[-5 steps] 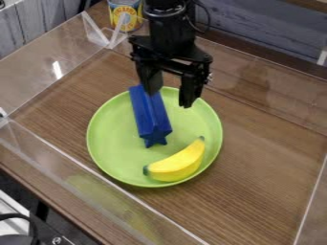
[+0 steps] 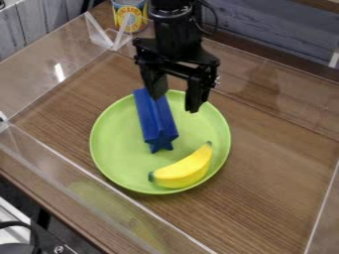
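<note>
A black robot gripper (image 2: pixel 175 87) hangs open from the top centre, its two fingers above the back half of a green plate (image 2: pixel 113 154). On the plate lies a blue elongated object (image 2: pixel 157 127), its upper end close to the left finger; whether they touch I cannot tell. A yellow banana (image 2: pixel 181 168) lies at the plate's front right, apart from the gripper.
A blue-and-yellow can (image 2: pixel 129 18) stands at the back left. Bare wooden surface (image 2: pixel 265 149) is free to the right and left of the plate. Pale walls border the area, and a black cable lies at the lower left.
</note>
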